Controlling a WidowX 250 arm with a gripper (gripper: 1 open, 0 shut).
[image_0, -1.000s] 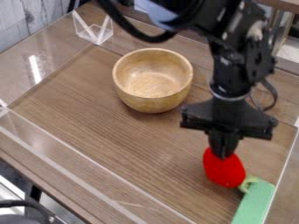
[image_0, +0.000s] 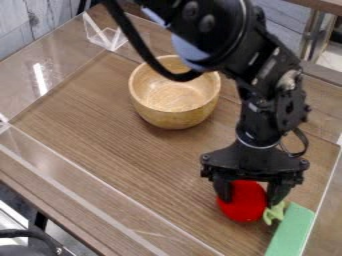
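My black gripper (image_0: 251, 170) is low at the lower right, its fingers standing apart around a red round object (image_0: 241, 200) with a pale green top (image_0: 275, 214), which lies on the wooden table (image_0: 107, 170). Whether the fingers touch it is hard to tell. A mint-green flat object (image_0: 291, 238) lies at the bottom right edge, beside the red object.
A wooden bowl (image_0: 174, 92) stands at the upper middle, left of the arm. A clear container (image_0: 107, 28) sits at the back left. The left and middle of the table are clear.
My gripper has come forward and down over the red object, which now shows between and below its fingers.
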